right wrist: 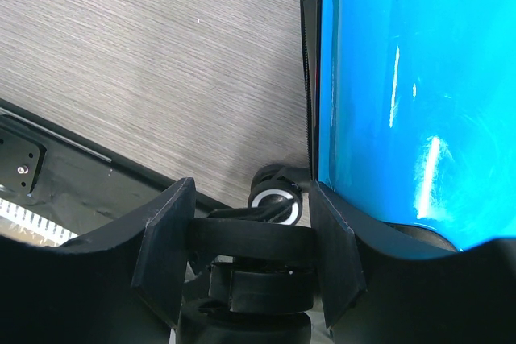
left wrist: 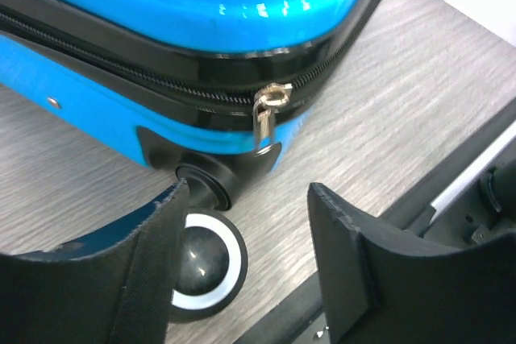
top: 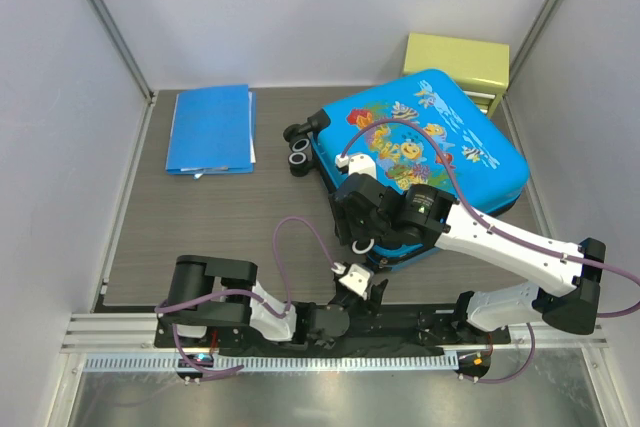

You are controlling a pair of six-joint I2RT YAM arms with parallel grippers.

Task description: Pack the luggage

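The blue suitcase (top: 470,147), printed with cartoon fish, lies closed at an angle on the right of the table. My left gripper is open at its near corner, just below a silver zipper pull (left wrist: 268,110) and a wheel (left wrist: 205,263), with nothing between its fingers. My right gripper is at the suitcase's side, over a black wheel at its near corner, which lies between the fingers.
A blue folder (top: 207,129) with papers lies at the back left. A yellow box (top: 456,55) stands behind the suitcase. The middle left of the table is clear.
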